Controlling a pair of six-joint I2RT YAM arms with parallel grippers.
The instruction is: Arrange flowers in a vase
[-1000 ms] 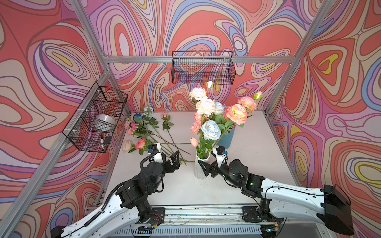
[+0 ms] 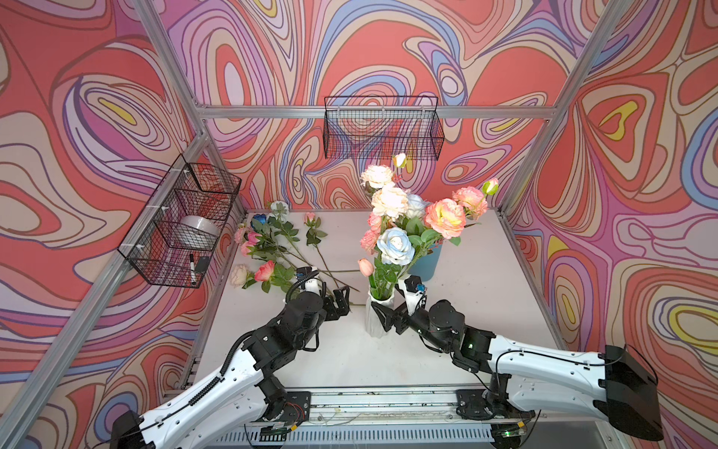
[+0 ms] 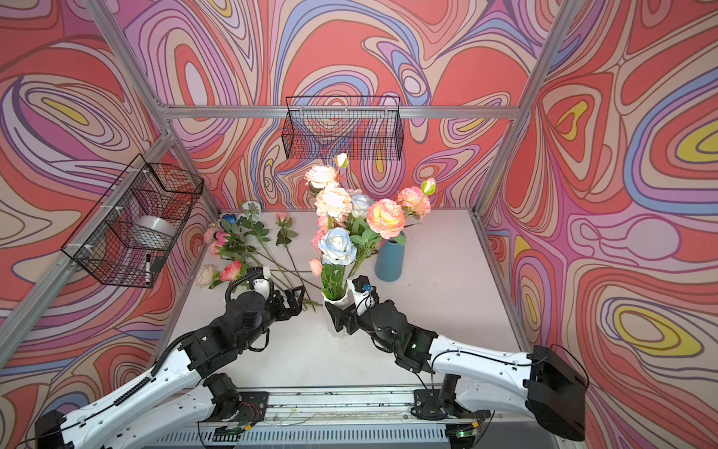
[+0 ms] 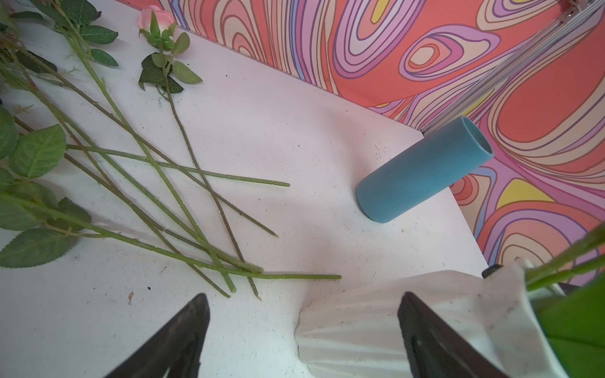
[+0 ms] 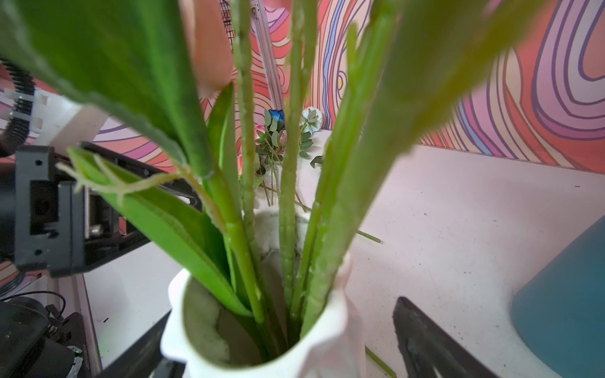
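Observation:
A white vase (image 2: 376,323) stands upright at mid-table, filled with a tall bunch including a pale blue rose (image 2: 395,246), cream blooms (image 2: 389,201) and orange-pink blooms (image 2: 445,217). Green stems (image 5: 288,264) run down into its mouth. My right gripper is open, with the vase's neck between its spread fingers; contact cannot be told. Left of the vase my left gripper (image 2: 341,303) is open and empty, its right finger (image 4: 423,327) overlapping the vase in the left wrist view. Loose flowers (image 2: 263,271) lie at the table's left, their bare stems (image 4: 208,252) crossing toward the vase.
Behind the vase stands an empty-looking teal cup (image 4: 423,170). Wire baskets hang at the back (image 2: 383,136) and on the left side (image 2: 179,224). The table's right side (image 2: 493,299) is clear.
My left gripper has moved right toward the vase over the last second. The bunch's top has swayed a little to the right. My right arm has barely shifted.

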